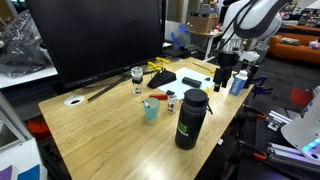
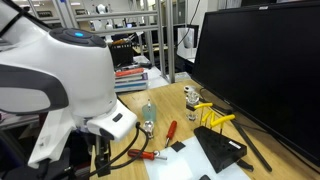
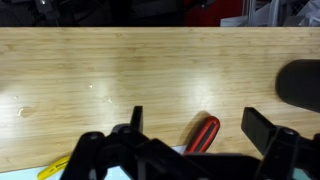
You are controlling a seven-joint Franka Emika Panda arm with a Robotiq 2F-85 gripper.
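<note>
My gripper is open, its fingers spread wide in the wrist view with nothing held. Between and below the fingertips lies a red-handled tool (image 3: 203, 134), partly hidden by the gripper. At the lower left of that view a yellow tool (image 3: 53, 168) rests by the white sheet. In exterior view 1 the gripper (image 1: 232, 83) hangs over the right end of the table. A red screwdriver (image 2: 147, 155) is near the gripper (image 2: 103, 162) in exterior view 2.
A tall black bottle (image 1: 190, 122) stands near the front edge, with a teal cup (image 1: 152, 109) behind it. A black holder with yellow-handled tools (image 2: 216, 140) sits by the monitor (image 2: 260, 65). The table's left half is clear.
</note>
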